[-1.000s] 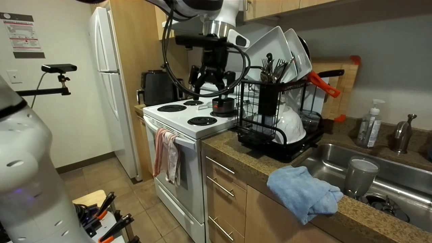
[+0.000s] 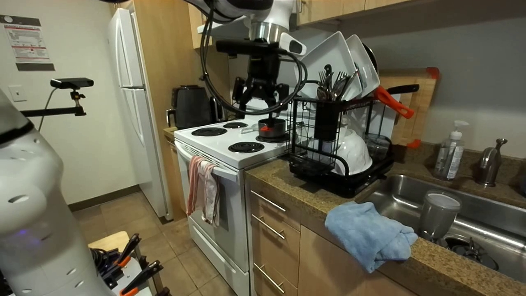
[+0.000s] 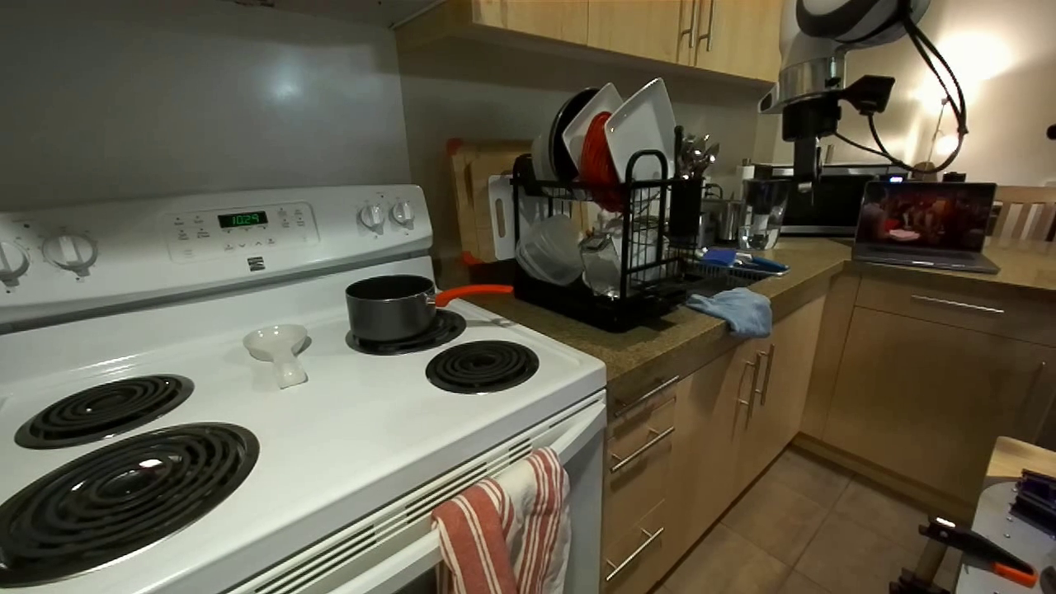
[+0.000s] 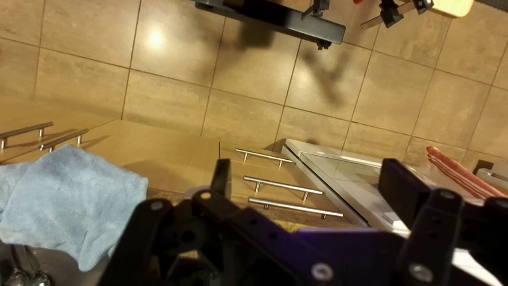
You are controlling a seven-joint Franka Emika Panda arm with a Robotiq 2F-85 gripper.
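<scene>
My gripper (image 2: 257, 112) points down with its fingers well apart and nothing between them. In exterior view 1 it appears in front of the stove, its right finger overlapping the pot's image. Exterior view 2 instead places the gripper (image 3: 808, 180) in the air away from the stove, seen edge-on. Through the gap between the fingers, the wrist view shows drawer handles (image 4: 283, 185) and floor below. A dark saucepan (image 3: 388, 315) with a red handle sits on the back right burner. The blue cloth (image 2: 370, 234) drapes over the counter edge by the sink.
A full black dish rack (image 2: 345, 182) stands on the counter between stove and sink (image 2: 404, 185). A white spoon rest (image 3: 277, 346) lies on the stovetop. A striped towel (image 2: 202, 190) hangs from the oven handle. The front right burner (image 3: 482, 366) is bare.
My gripper has risen a little and shifted slightly right in exterior view 1, its fingers still apart. The pot, cloth and dishes have not moved.
</scene>
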